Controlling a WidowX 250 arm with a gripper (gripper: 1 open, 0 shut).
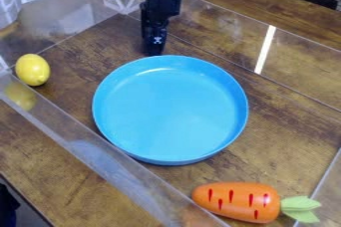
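Note:
The black arm reaches down from the top of the camera view, its gripper (155, 40) low over the wooden surface behind a blue plate (170, 112). Whether the fingers are open or shut is too small and dark to tell. A yellow lemon (32, 69) lies at the left, and an orange toy carrot (253, 202) with a green top lies at the lower right.
Clear plastic walls (94, 141) border the wooden work area (273, 112). Bare wood is free to the right of the plate and between the lemon and the plate. A white tiled wall is at the upper left.

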